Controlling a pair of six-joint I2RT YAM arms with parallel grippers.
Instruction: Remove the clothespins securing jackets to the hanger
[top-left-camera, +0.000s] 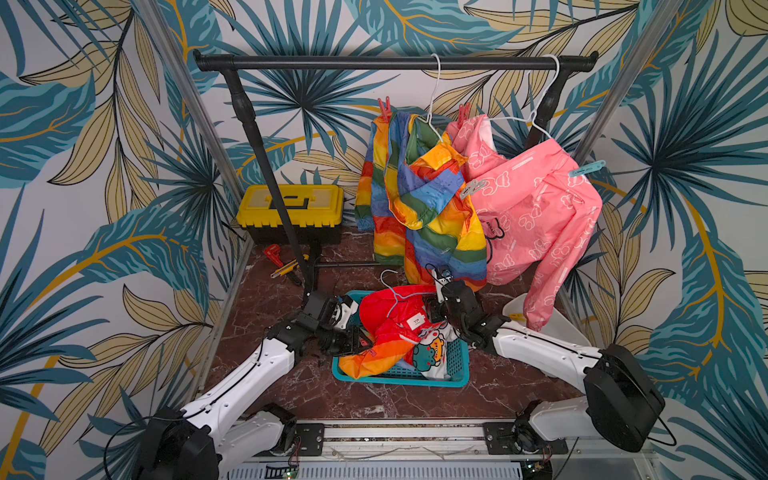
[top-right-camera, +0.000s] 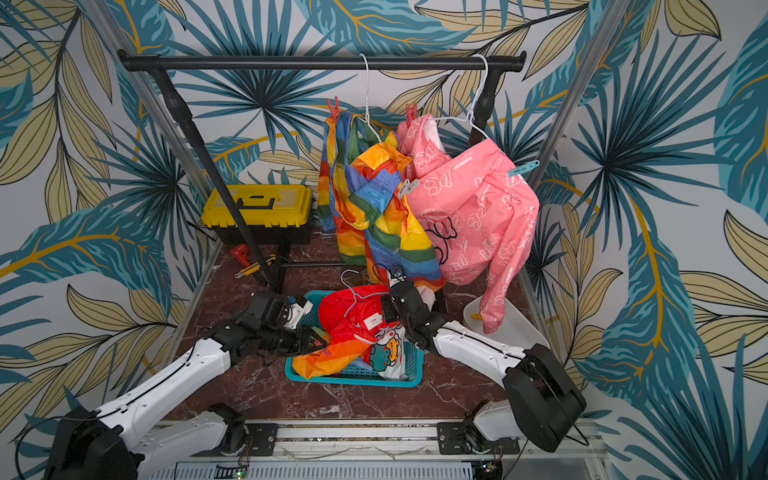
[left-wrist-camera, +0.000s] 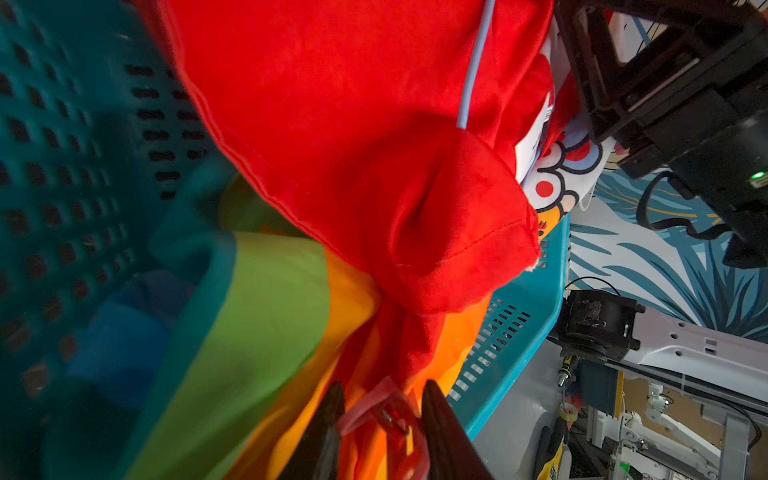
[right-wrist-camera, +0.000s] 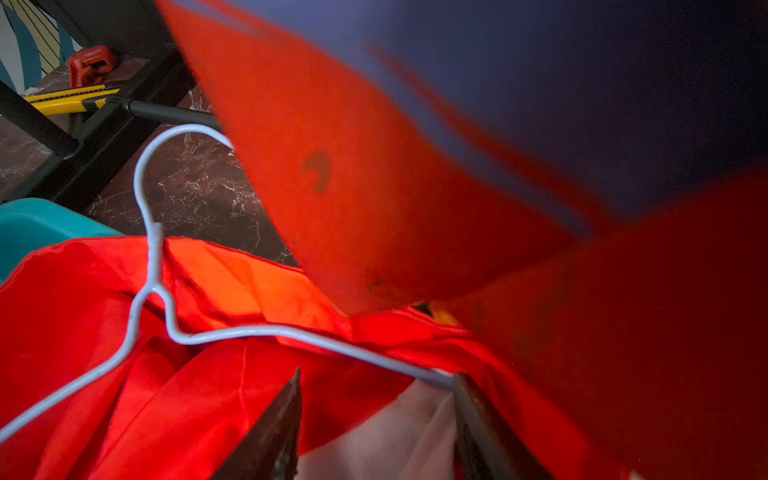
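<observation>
Rainbow (top-left-camera: 424, 200) and pink (top-left-camera: 544, 216) jackets hang on white hangers from the black rail (top-left-camera: 336, 62). Red clothespins (top-left-camera: 384, 109), a pale one (top-left-camera: 473, 188) and a teal one (top-left-camera: 586, 168) are clipped to them. My left gripper is low over the teal basket (top-left-camera: 460, 376) of clothes, part open around red material, possibly a clothespin; whether it holds it I cannot tell. My right gripper stands open above red cloth and a loose hanger (right-wrist-camera: 156, 264), below the hanging rainbow fabric.
A yellow toolbox (top-left-camera: 289, 204) and some tools (top-left-camera: 274, 257) sit at the back left behind the rack's post. A white tray (top-right-camera: 512, 320) is at the right, partly under the pink sleeve. The floor's front corners are mostly clear.
</observation>
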